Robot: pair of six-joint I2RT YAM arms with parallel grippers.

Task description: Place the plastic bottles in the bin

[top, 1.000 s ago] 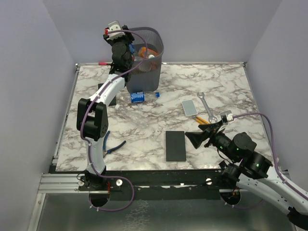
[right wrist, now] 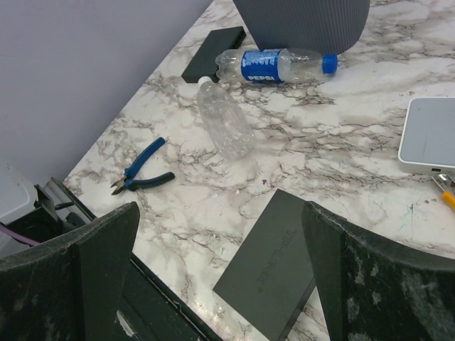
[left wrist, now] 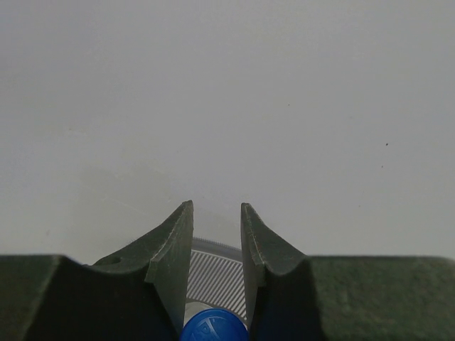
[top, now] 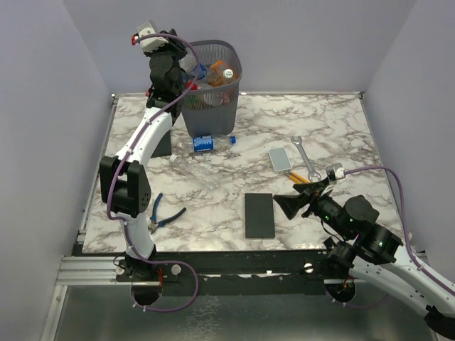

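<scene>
My left gripper (top: 165, 42) is raised at the left rim of the mesh bin (top: 213, 114), which holds several bottles. In the left wrist view its fingers (left wrist: 163, 270) frame a blue cap (left wrist: 214, 328) low in view; it appears shut on that bottle. On the table before the bin lie a Pepsi bottle (right wrist: 298, 65) with a blue cap and a clear label-less bottle (right wrist: 226, 121). My right gripper (top: 291, 195) stands open and empty over the right front of the table.
Pliers (top: 167, 219), a dark slab (top: 259, 215), a grey box (top: 280, 159), a wrench (top: 306, 156) and orange-handled tools (top: 297, 177) lie around. A dark block (right wrist: 213, 53) lies left of the bin. The back right of the table is clear.
My left arm has moved leftward along the bin top, toward its left edge, uncovering more of the bottles inside. The right arm has not moved.
</scene>
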